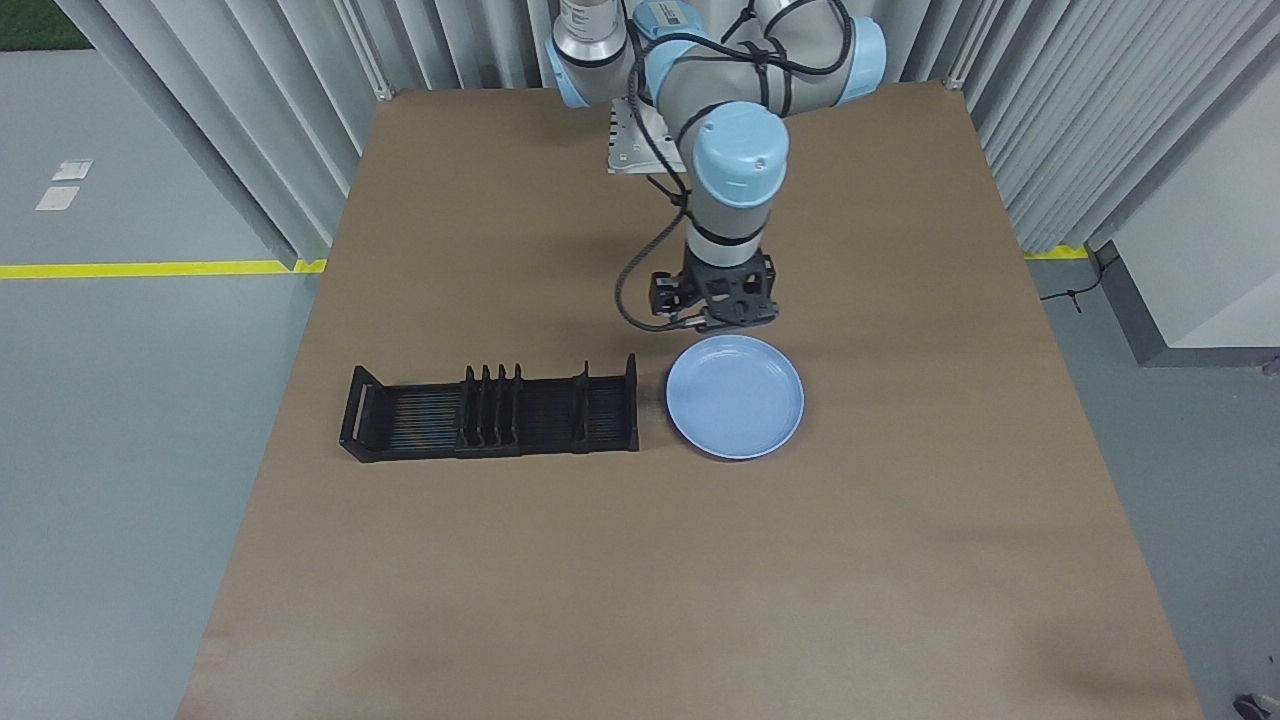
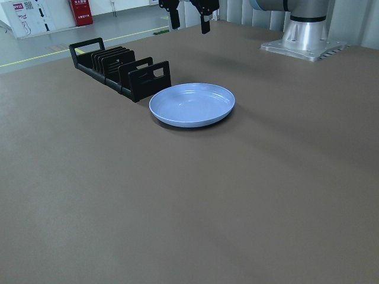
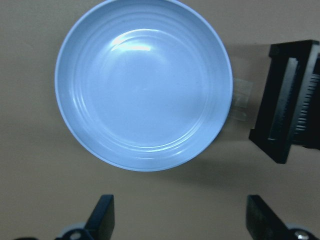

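A pale blue plate (image 1: 734, 396) lies flat on the table, just right of a black slotted rack (image 1: 546, 414) in the front view; the wrist view shows the whole plate (image 3: 142, 87) and the rack's end (image 3: 282, 100). My gripper (image 2: 189, 23) hangs in the air above the table near the plate, its two fingers apart with nothing between them; in the front view it sits just behind the plate (image 2: 192, 105).
The table (image 1: 720, 576) is clear in front of the plate and rack and to both sides. The arm's metal base plate (image 2: 299, 48) is at the table's back edge, with curtains behind it.
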